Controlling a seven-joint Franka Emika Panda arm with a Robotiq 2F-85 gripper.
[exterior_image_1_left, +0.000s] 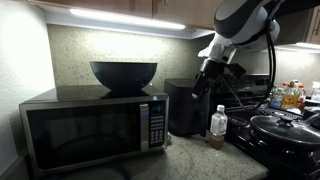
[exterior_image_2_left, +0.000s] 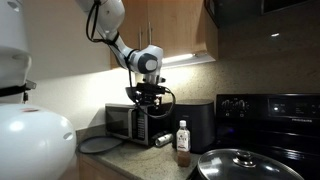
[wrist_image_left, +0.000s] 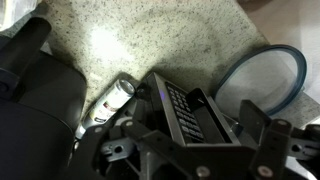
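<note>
My gripper (exterior_image_1_left: 204, 80) hangs in the air in front of the black air fryer (exterior_image_1_left: 187, 108), well above the counter. In the wrist view the gripper is open, its dark fingers spread apart at the bottom, with nothing held between them. The microwave (exterior_image_1_left: 95, 135) stands on the left with a wide black bowl (exterior_image_1_left: 123, 75) on top; its keypad (wrist_image_left: 188, 112) shows below the gripper. A small silver cylinder (wrist_image_left: 106, 102) lies on the counter between microwave and fryer. A clear bottle with brown contents (exterior_image_1_left: 217, 128) stands upright at the fryer's right.
A lidded pan (exterior_image_1_left: 286, 131) sits on the black stove to the right, with several bottles (exterior_image_1_left: 291, 95) behind it. On the counter before the microwave lies a dark-rimmed round lid or plate (exterior_image_2_left: 101, 145). Cabinets (exterior_image_2_left: 190, 35) hang overhead. The counter (exterior_image_1_left: 205, 162) is bare in front except for the round lid, the bottle and the small silver cylinder.
</note>
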